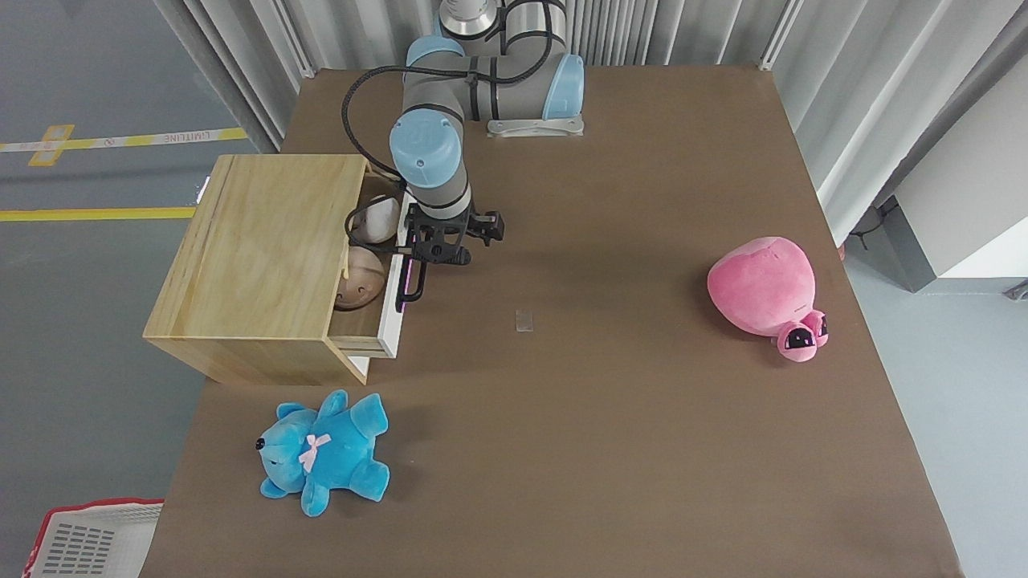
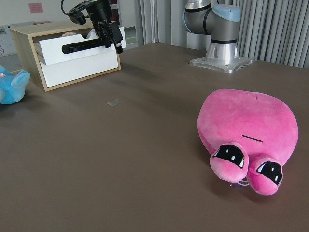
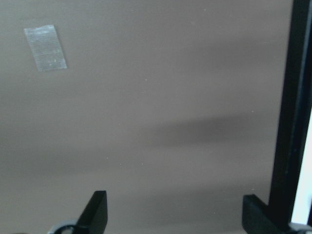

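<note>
A wooden cabinet stands at the table's left with its white-fronted drawer partly out, holding a white toy and a beige toy. My gripper is at the drawer front, by its black handle. In the wrist view the handle runs along the right side; whether the fingers are open or shut on anything I cannot tell for sure.
A blue bear lies in front of the cabinet and a pink plush at the table's right. The brown table is clear in the middle. A basket sits off the front-left edge.
</note>
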